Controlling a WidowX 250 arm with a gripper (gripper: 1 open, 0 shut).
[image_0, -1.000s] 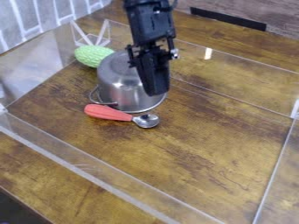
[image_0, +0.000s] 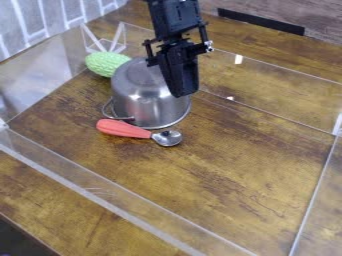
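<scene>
My gripper (image_0: 179, 78) hangs over the right side of an upturned steel pot (image_0: 138, 104) with a wire handle. Its dark fingers point down; whether they are open or shut is hard to tell. A spoon with a red handle (image_0: 123, 129) and a steel bowl end (image_0: 166, 138) lies in front of the pot. Behind the pot, at the left, sits a light green textured object (image_0: 106, 63).
The wooden table (image_0: 214, 190) is largely bare to the right and front. Clear panels or edges run along the left and right sides. A white item stands at the top left.
The gripper has shifted slightly up and back from where it was a second ago. The pot, spoon and green object look unmoved.
</scene>
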